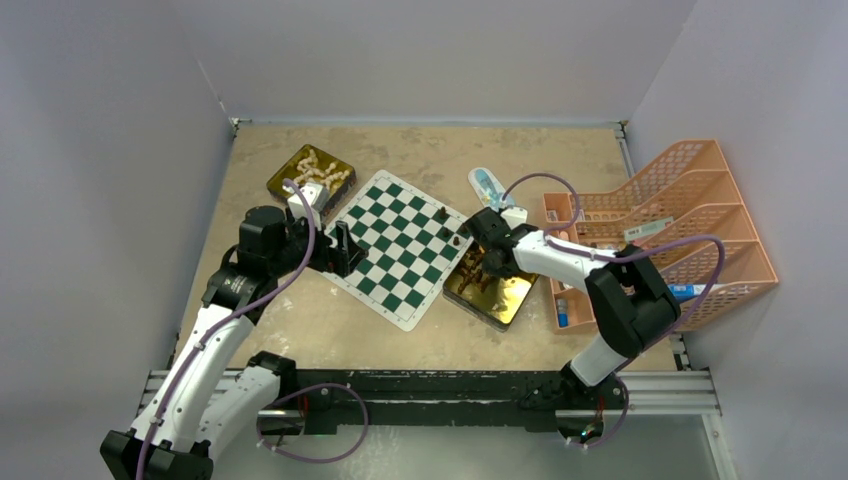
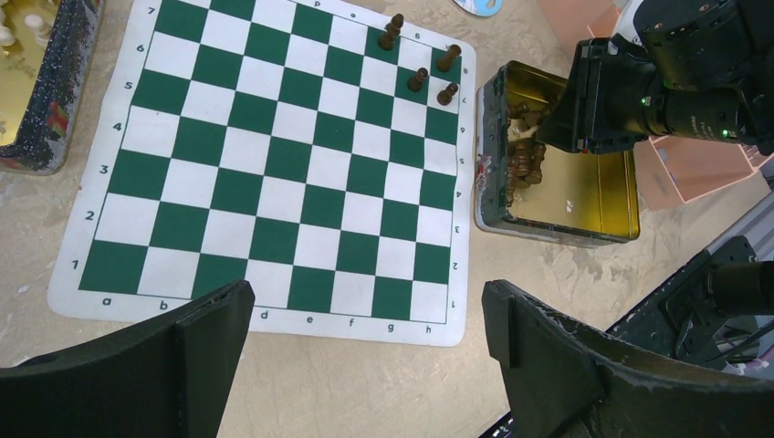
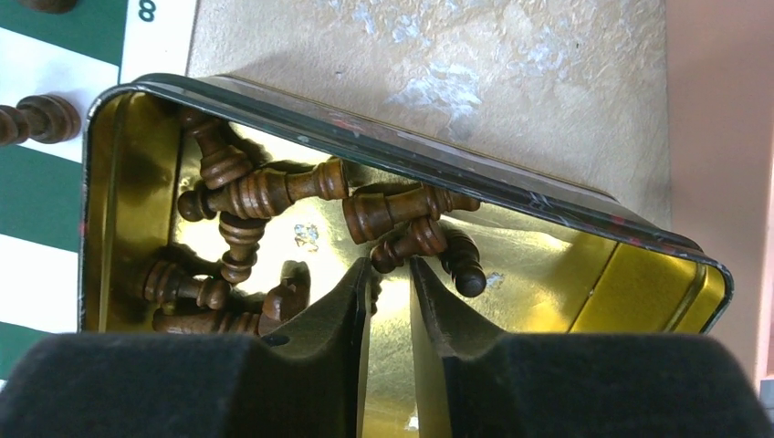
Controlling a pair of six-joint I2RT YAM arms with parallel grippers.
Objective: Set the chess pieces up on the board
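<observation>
The green-and-white board point(image 2: 301, 173) lies flat, with several dark brown pieces at its far right corner, among them a taller piece point(image 2: 392, 33) and a pawn point(image 2: 417, 79). Dark pieces lie jumbled in the gold tin point(image 2: 575, 205) beside the board. Inside that tin, my right gripper points down with a narrow gap between its fingertips. A small dark pawn point(image 3: 413, 243) lies right at those tips, its head by the gap; I see no firm hold on it. My left gripper is wide open and empty above the board's near edge.
A second tin point(image 1: 338, 196) with light pieces stands at the far left of the board. Orange baskets point(image 1: 690, 205) fill the right side, close to the dark-piece tin. A blue-and-white item point(image 1: 484, 184) lies behind. Most board squares are bare.
</observation>
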